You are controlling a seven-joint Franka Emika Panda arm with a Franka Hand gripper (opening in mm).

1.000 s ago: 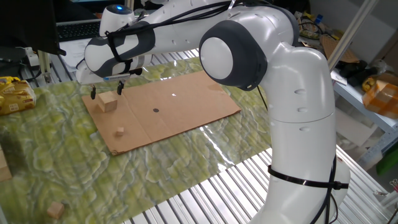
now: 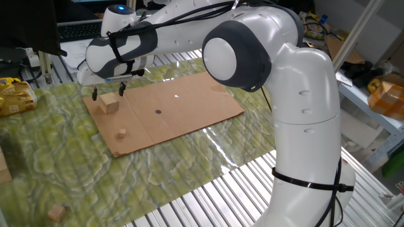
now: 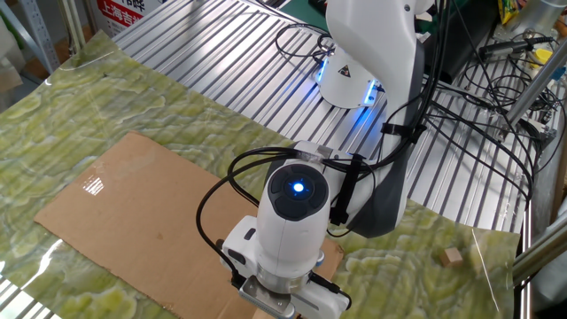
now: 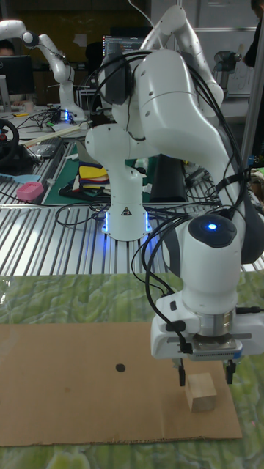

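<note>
A larger wooden block (image 2: pixel 109 103) rests near one end of the brown cardboard sheet (image 2: pixel 183 101). My gripper (image 2: pixel 108 92) is open over that block, its two dark fingers wide apart. In the third exterior view the gripper (image 4: pixel 205 374) hangs with one finger on either side of the upper part of the wooden block (image 4: pixel 201 393); I cannot tell whether they touch it. A much smaller wooden cube (image 2: pixel 122 133) lies on the cardboard close by. The second exterior view has the fingers and the larger block hidden beneath the hand (image 3: pixel 288 266).
Another small wooden cube (image 2: pixel 57 212) lies on the green marbled mat (image 2: pixel 69 164). At the mat's far left are a yellow packet (image 2: pixel 17 98) and part of a wooden piece (image 2: pixel 4 169). The cardboard's other half is clear except for a black spot (image 2: pixel 158 111).
</note>
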